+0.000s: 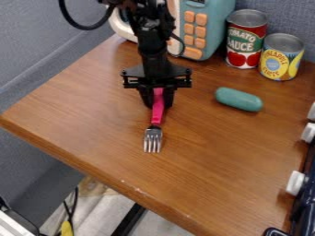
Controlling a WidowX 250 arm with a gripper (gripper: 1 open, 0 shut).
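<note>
My black gripper (157,95) hangs over the middle of the wooden table, its fingers around the handle of a pink-handled fork (155,118). The fork's metal tines point toward the front of the table. The upper part of the handle is hidden by the gripper, and whether the fingers are tight on it is hard to see.
A teal cucumber-like object (239,99) lies to the right. A red can (245,46), a yellow can (281,64) and a teal toy appliance (204,23) stand at the back. A dark device with white knobs (300,203) edges the right side. The left table (68,115) is clear.
</note>
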